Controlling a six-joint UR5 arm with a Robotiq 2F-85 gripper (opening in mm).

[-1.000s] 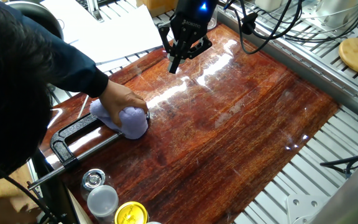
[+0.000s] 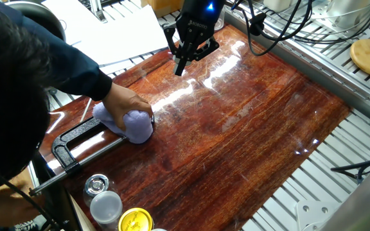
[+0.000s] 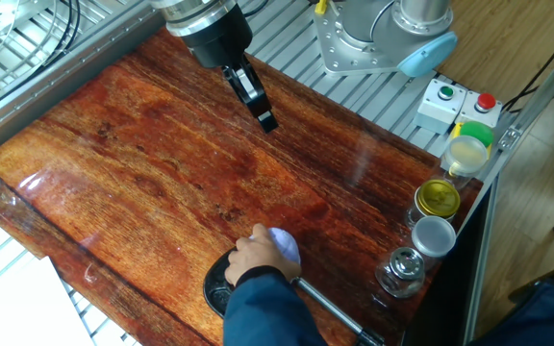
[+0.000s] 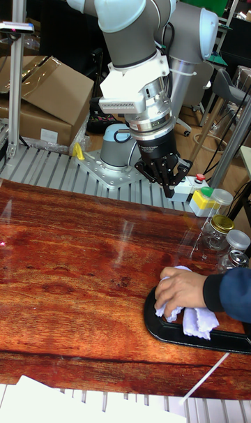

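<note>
My gripper (image 2: 180,68) hangs above the far part of the wooden board, its fingers together with nothing seen between them. In the second exterior view, the gripper (image 3: 267,124) points down over bare wood, well apart from the person's hand. A lilac cloth (image 2: 137,127) is bunched under that hand, around one end of a black bar clamp (image 2: 63,146) with a steel rod. Part of the clamp frame (image 4: 201,338) shows in the third view, lying on the board beneath the cloth (image 4: 199,321). The hand hides much of both.
Along the board's edge stand several jars, among them a yellow-lidded jar (image 3: 438,199) and a white-lidded jar (image 3: 433,236). A person's arm (image 2: 76,67) reaches across one corner. The middle of the board (image 2: 217,147) is clear. Emergency-stop box (image 3: 479,108) stands beyond the edge.
The person's other hand shifts slightly near the rod's end at the lower left. The gripper, cloth and clamp stay practically where they were.
</note>
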